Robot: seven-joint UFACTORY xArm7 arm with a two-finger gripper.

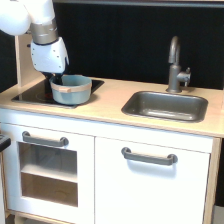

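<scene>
A grey-blue pot (72,94) sits upright on the dark stovetop at the left of the toy kitchen's counter. My gripper (58,76) reaches down from the upper left to the pot's back left rim. Its dark fingers are small and partly lost against the black background, so whether they are around the rim or just beside it cannot be made out. The far side of the pot is hidden.
The wooden counter (112,106) is bare between stovetop (38,93) and sink. On the right, the grey sink (165,105) is empty, with a dark faucet (176,68) standing behind it. Cabinet doors with grey handles (150,157) form the front.
</scene>
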